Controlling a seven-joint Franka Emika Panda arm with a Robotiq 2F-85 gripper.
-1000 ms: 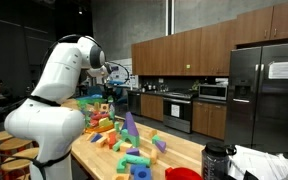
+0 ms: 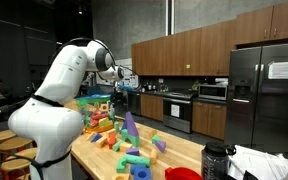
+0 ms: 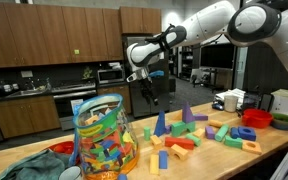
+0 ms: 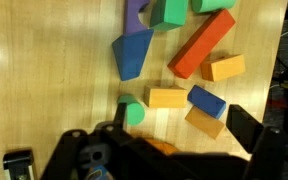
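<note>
My gripper [image 3: 144, 86] hangs well above the wooden table, its fingers apart and empty. Looking down in the wrist view, I see scattered toy blocks between and beyond the black fingers: an orange block [image 4: 166, 98], a blue block [image 4: 206, 101], a tan block [image 4: 204, 123], a green cylinder [image 4: 133, 111], a blue wedge [image 4: 132, 54] and a long red block [image 4: 203, 44]. A clear bag of colourful blocks [image 3: 106, 138] stands at the left of the table in exterior view 2. In the wrist view it is mostly hidden beneath the gripper.
A red bowl [image 3: 256, 118] and a green bowl [image 3: 283, 121] sit at the table's right in exterior view 2. A black canister [image 2: 216, 160] and some white papers [image 2: 266, 164] lie near the front right in exterior view 1. Tall purple blocks [image 2: 131, 126] stand among the pieces.
Over the last second the arm's far end has shifted right in exterior view 1, and the gripper has swung with it. The blocks look unmoved.
</note>
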